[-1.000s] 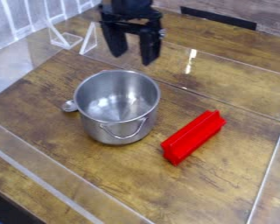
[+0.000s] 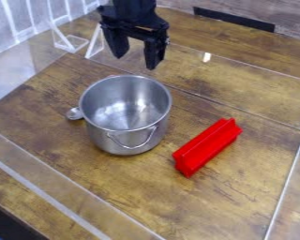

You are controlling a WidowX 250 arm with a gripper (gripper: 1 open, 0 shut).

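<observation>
A steel pot (image 2: 121,127) with handles stands left of centre on the wooden table, empty inside. To its right lies a long red block (image 2: 206,145), set diagonally. My black gripper (image 2: 136,52) hangs above and behind the pot at the top of the view, open, with nothing seen between its fingers.
The wooden table (image 2: 65,178) is bare at the front and on the right. A white frame-like object (image 2: 78,42) stands at the back left, behind the pot.
The arm has moved slightly to the left. The pot and red block have not moved.
</observation>
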